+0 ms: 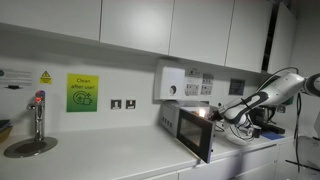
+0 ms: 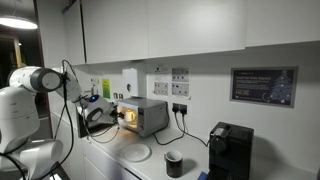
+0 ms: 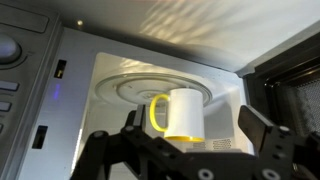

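Note:
In the wrist view a white mug point(image 3: 186, 112) with a yellow handle stands on the round glass turntable point(image 3: 128, 90) inside the lit microwave. The microwave point(image 1: 190, 121) has its dark door point(image 1: 194, 134) swung open. My gripper is open in the wrist view, a finger on each side of the mug's image. A clear gap shows on both sides; how far the mug lies ahead is hard to judge. From outside, the arm point(image 2: 101, 104) reaches to the microwave's open front, and its fingertips are too small to make out.
A white plate point(image 2: 135, 153) lies on the counter before the microwave. A second mug point(image 2: 174, 162) and a black coffee machine point(image 2: 231, 150) stand further right. The counter point(image 1: 95, 157) left of the microwave is bare up to the sink. Cupboards point(image 1: 135, 25) hang above.

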